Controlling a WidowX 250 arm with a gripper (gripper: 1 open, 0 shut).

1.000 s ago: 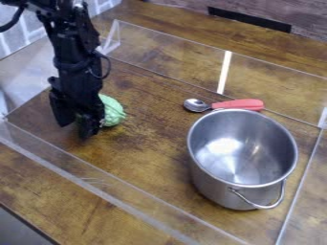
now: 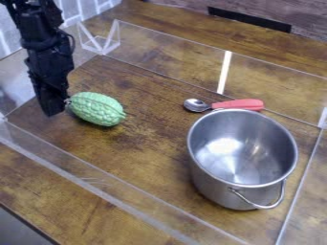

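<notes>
My black gripper (image 2: 54, 100) is at the left of the board, low over the wood, just left of a pale green, bumpy bitter melon (image 2: 98, 109). It looks shut, and I see nothing held in it; its fingertips are dark and partly hard to make out. The melon lies on the wooden surface.
A steel pot (image 2: 243, 153) with a wire handle stands at the right. Behind it lies a spoon (image 2: 236, 104) with a pink handle. Clear plastic walls (image 2: 141, 189) border the work area. The middle of the wood is bare.
My gripper has moved left and slightly back, off the front of the melon, uncovering more of it. The pot and spoon have not moved.
</notes>
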